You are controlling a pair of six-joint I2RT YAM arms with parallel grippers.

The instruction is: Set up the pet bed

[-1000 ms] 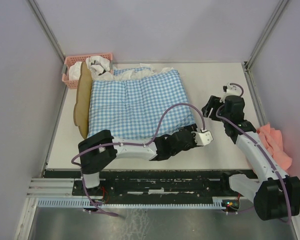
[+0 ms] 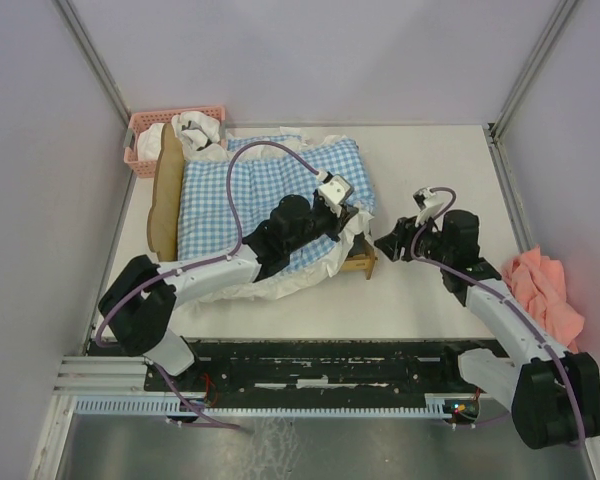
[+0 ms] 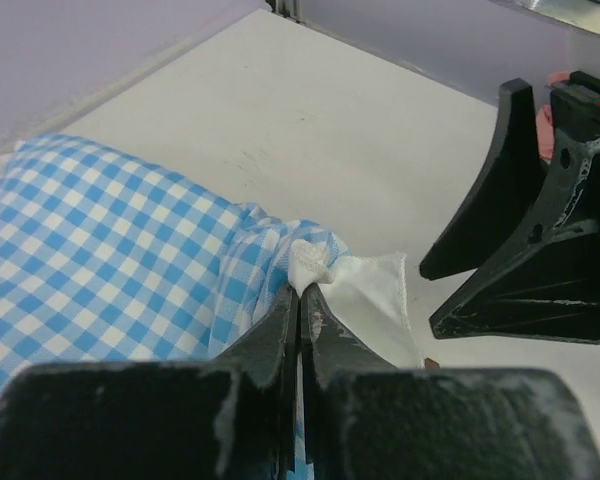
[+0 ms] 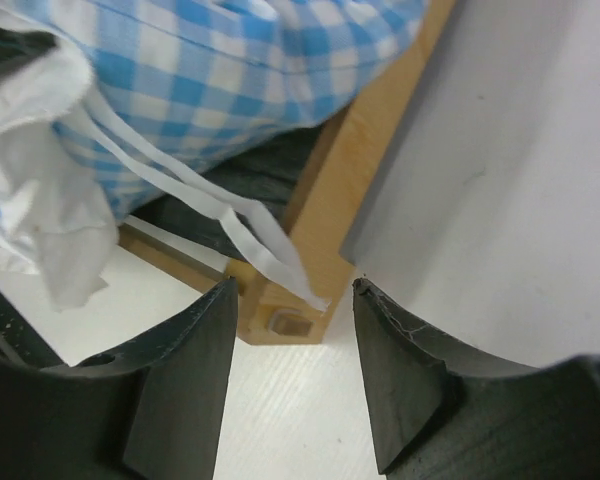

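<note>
A blue-and-white checked cloth (image 2: 250,195) with a white border lies over the pet bed's wooden frame. My left gripper is shut on the cloth's corner and holds it lifted, so the folds bunch under it. Below, the bare wooden corner post (image 4: 285,312) of the frame shows, with a dark panel (image 4: 250,180) beside it. A white strap (image 4: 220,205) hangs from the cloth, its end in front of the post. My right gripper stands open close to that corner; the strap's end lies between its fingers in the camera's view, not gripped.
A brown cushion-like board (image 2: 166,195) stands along the bed's left side. Behind it is a pink basket (image 2: 130,157) with white cloth. A pink cloth (image 2: 545,295) lies at the right. The table (image 2: 430,150) is otherwise clear right of the bed.
My left gripper has moved up and to the left, lifting the cloth's near right corner off the frame. My right gripper has come down and left toward the uncovered corner.
</note>
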